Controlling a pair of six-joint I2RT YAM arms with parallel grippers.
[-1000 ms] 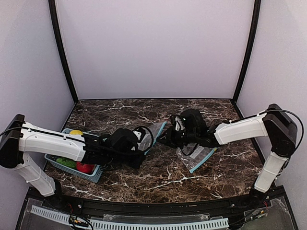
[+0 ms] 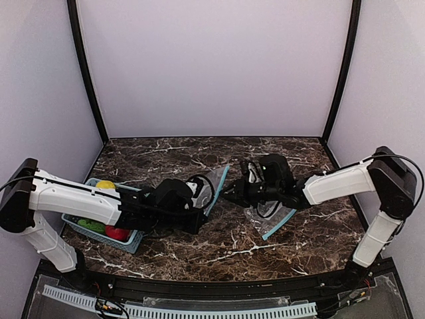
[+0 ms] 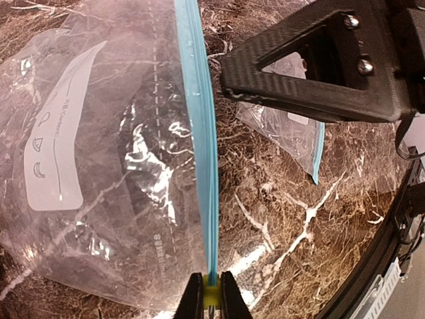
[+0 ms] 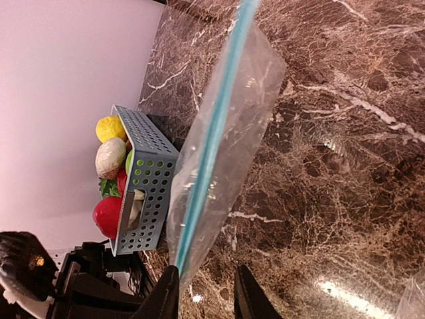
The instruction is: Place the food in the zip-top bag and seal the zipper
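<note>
A clear zip bag (image 3: 119, 153) with a blue zipper strip (image 3: 204, 153) is held up at the middle of the table. My left gripper is shut on the near end of that strip. To the right of the bag, my right gripper stands partly open, and nothing shows between its fingers; the strip rises past it in the right wrist view. In the basket (image 4: 154, 179) at the left lie toy foods: a yellow one (image 4: 110, 127), a red one (image 4: 106, 216) and green ones. Whether the bag holds anything cannot be made out clearly; it looks flat.
A second clear bag with a blue strip (image 2: 279, 224) lies flat on the table under the right arm. The marble table (image 2: 219, 262) is free at the front and along the back. Walls close in both sides.
The right gripper has shifted slightly and turned beside the bag. The bag's upper end has swung a little, moving toward the left and up. My left arm stays nearly still.
</note>
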